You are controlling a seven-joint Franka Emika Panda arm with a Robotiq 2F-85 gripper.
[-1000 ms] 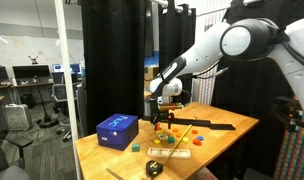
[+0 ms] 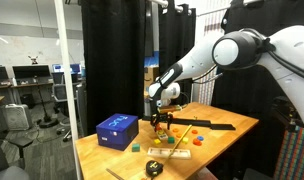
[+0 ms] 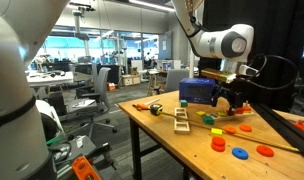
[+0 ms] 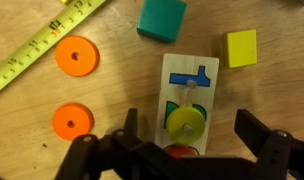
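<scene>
Below my open gripper, a wooden block [image 4: 179, 65] lies on the tabletop in the wrist view, with blue and green markings on its pale face. A yellow round piece [image 4: 186, 125] with a small knob sits on that block, between the two dark fingers and apart from both. A red patch shows at the block's near end, partly hidden by the gripper. In the first exterior view the gripper [image 2: 160, 119] hangs low over the table; its fingertips are too small there to make out.
Around the block lie a teal block [image 4: 162, 18], a yellow block [image 4: 241, 47], orange discs [image 4: 77, 56] and a yellow ruler [image 4: 32, 52]. A blue box [image 2: 118, 131] stands at the table's left, near a wooden rack [image 2: 169, 153]. The right table surface [image 2: 227, 140] is mostly bare.
Over the last second the arm has shifted slightly at the table, with the gripper a little lower. The objects on the table look unmoved.
</scene>
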